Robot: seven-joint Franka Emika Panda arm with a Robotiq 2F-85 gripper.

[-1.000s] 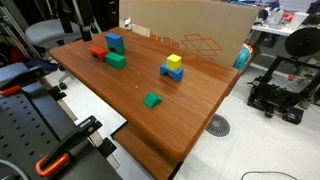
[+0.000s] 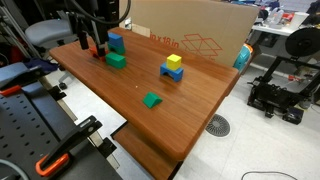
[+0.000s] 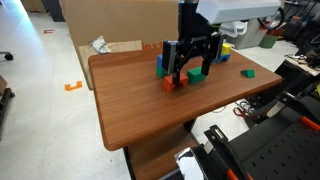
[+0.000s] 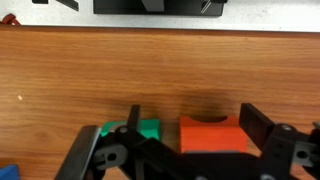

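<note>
My gripper is open, its two dark fingers wide apart above the tabletop. Part of a red block [image 4: 212, 134] shows between the fingers in the wrist view, towards the right one. Next to it, a green block [image 4: 133, 129] is partly covered by the left finger. In exterior view 2 the gripper hangs close over the red block [image 3: 169, 84], with another green block [image 3: 195, 75] just to the right. Whether the fingers touch any block cannot be told. A blue block on a green one stands behind the green block [image 2: 116, 61] in exterior view 1.
A yellow block [image 2: 174, 61] rests on a blue block [image 2: 172, 73] near the table's middle. A lone green piece [image 2: 152, 100] lies nearer the front. The wooden table [image 2: 185, 115] is bare at its right end. A cardboard panel [image 2: 205, 28] stands along the back.
The gripper has come down from above and moved right in exterior view 1, and now partly covers the red block. The blocks look unmoved.
</note>
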